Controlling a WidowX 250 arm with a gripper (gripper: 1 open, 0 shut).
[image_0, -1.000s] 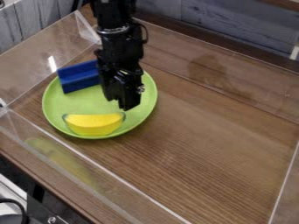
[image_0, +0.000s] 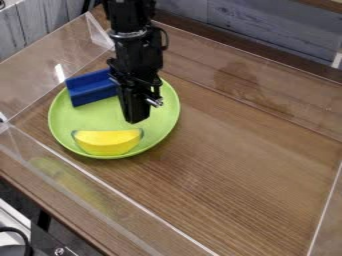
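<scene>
A black robot arm hangs from the top of the view, its gripper (image_0: 135, 108) low over a green plate (image_0: 156, 133), shut with nothing visible between its fingers. A yellow banana-like object (image_0: 107, 141) lies at the front of the plate, below the gripper. A blue block (image_0: 88, 87) rests at the back left of the plate, left of the gripper.
The wooden tray floor (image_0: 234, 170) is clear to the right and front of the plate. Wooden walls (image_0: 267, 30) border the back, and a clear edge runs along the left.
The gripper has risen slightly and shifted a little to the left. The plate and the objects on it look unmoved.
</scene>
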